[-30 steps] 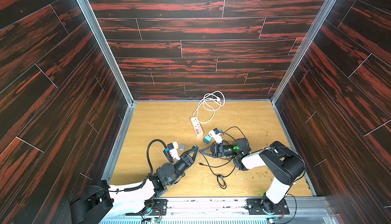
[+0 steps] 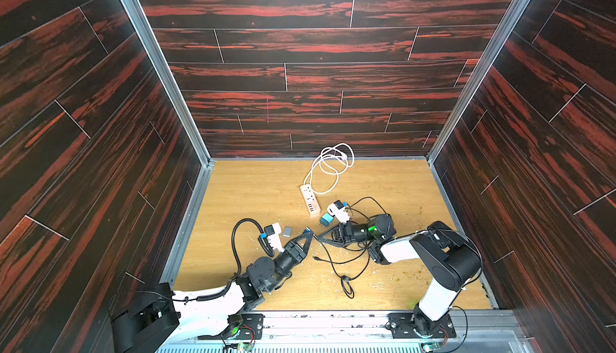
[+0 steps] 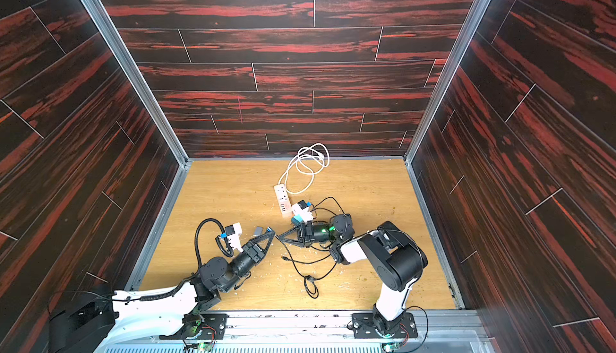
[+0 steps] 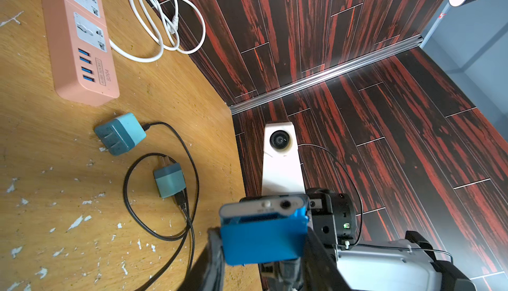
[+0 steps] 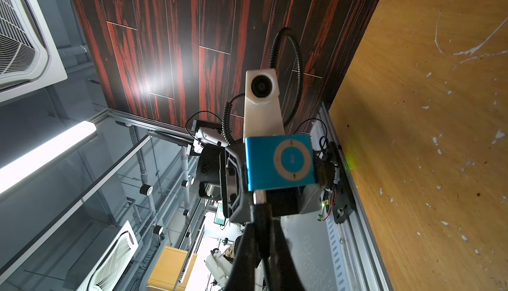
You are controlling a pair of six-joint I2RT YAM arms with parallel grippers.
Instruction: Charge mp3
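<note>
The blue mp3 player (image 4: pixel 263 242) is gripped between the fingers of my left gripper, raised over the table. Its round control wheel faces my right wrist camera; a jack hole shows on its edge in the left wrist view. Close below the player in the right wrist view is a black plug (image 5: pixel 261 211) with a pale metal end. I cannot tell whether this end enters the player. My right gripper has its blurred fingers on either side of the plug's lower part; whether they press on it does not show.
Two blue-green chargers (image 4: pixel 120 133) with black cables (image 4: pixel 196 185) lie near the pink power strip (image 4: pixel 82 42), whose white cord is coiled at the back. Another black cable (image 2: pixel 347 281) trails at the table's front middle. A grey object (image 2: pixel 286 231) lies beside the left gripper.
The right arm's gripper has shifted very slightly towards the back of the table over the last second, and the trailing cable loop has moved a little. The left arm looks still.
</note>
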